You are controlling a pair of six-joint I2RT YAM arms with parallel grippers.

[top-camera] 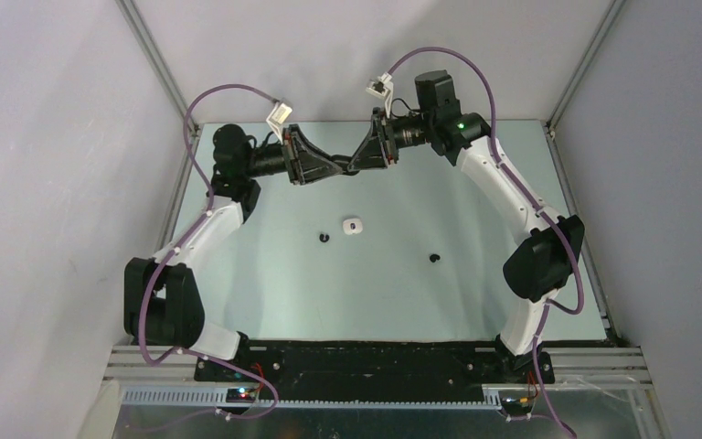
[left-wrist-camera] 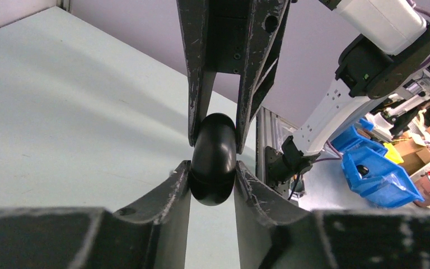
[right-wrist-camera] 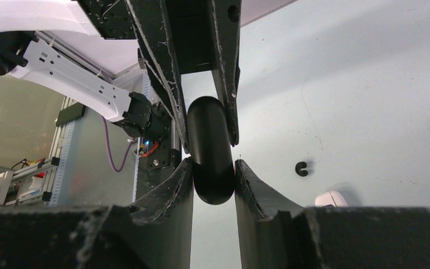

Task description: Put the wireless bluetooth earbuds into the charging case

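A glossy black oblong charging case (left-wrist-camera: pixel 213 157) is held in the air between my two grippers, which meet over the upper middle of the table. My right gripper is shut on it. My left gripper has its fingertips at the case's sides from the opposite end; whether it grips is hard to tell. A small black earbud (top-camera: pixel 324 237) lies left of centre on the table and another (top-camera: pixel 434 258) to the right.
A small white item (top-camera: pixel 353 226) with a dark centre lies mid-table between the earbuds. The pale table (top-camera: pixel 375 293) is otherwise clear. Both arms reach in from the near corners.
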